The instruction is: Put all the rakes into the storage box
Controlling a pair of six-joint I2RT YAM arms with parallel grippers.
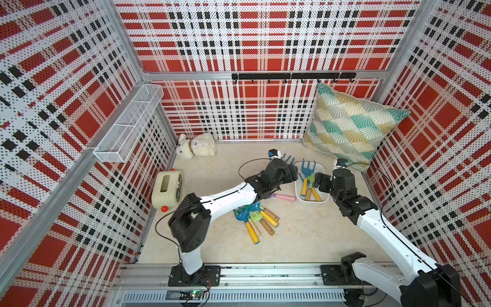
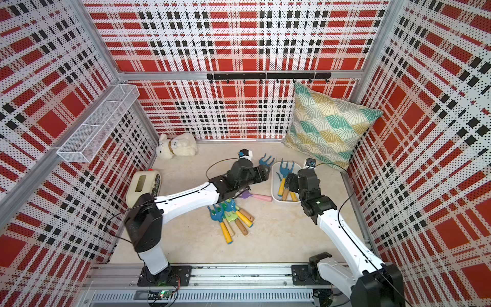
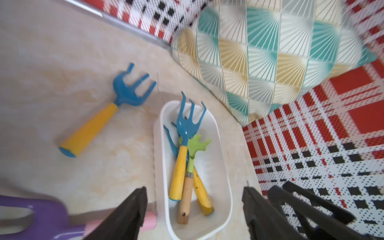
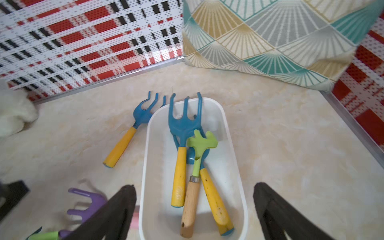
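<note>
The white storage box (image 4: 144, 172) holds a blue rake with a yellow handle (image 4: 179, 176), lying on top with its tines at the far rim. Under and beside it are a green wooden-handled tool (image 4: 192, 204) and another yellow-handled tool (image 4: 216, 200). Outside, left of the box, lies a second blue rake (image 3: 92, 126) on the table. A purple rake with a pink handle (image 2: 259, 197) rests by the box's near left side. My left gripper (image 1: 294, 175) hangs left of the box, fingers apart and empty. My right gripper (image 1: 318, 181), also open and empty, is over the box's right side.
Several garden tools (image 1: 255, 220) lie in a pile at the front middle, below the left arm. A patterned cushion (image 1: 353, 122) leans behind the box. A plush toy (image 1: 197, 145) and a cream appliance (image 1: 166, 189) stand left. The front right table is clear.
</note>
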